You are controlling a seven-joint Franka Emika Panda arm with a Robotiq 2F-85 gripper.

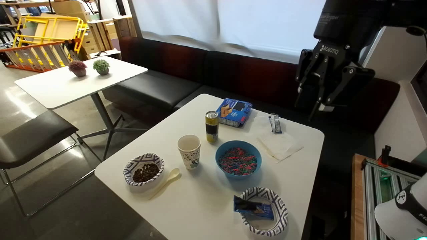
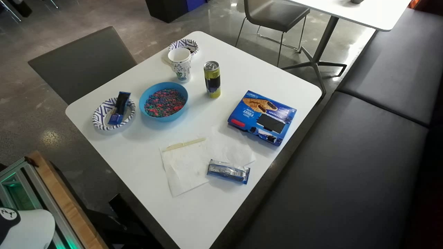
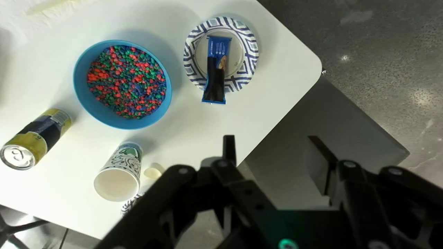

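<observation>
My gripper hangs high above the right side of the white table. In the wrist view the gripper is open, its fingers apart and nothing between them. Below lies a blue-wrapped snack bar across a patterned paper bowl, one end over the rim. A blue bowl of colourful cereal stands beside it. The paper cup and yellow can are upright. A second patterned bowl holds brown pieces, near a pale spoon.
A blue snack box lies by the bench side. Another wrapped bar lies at the edge of white napkins, which carry a pale utensil. A chair and the black bench flank the table.
</observation>
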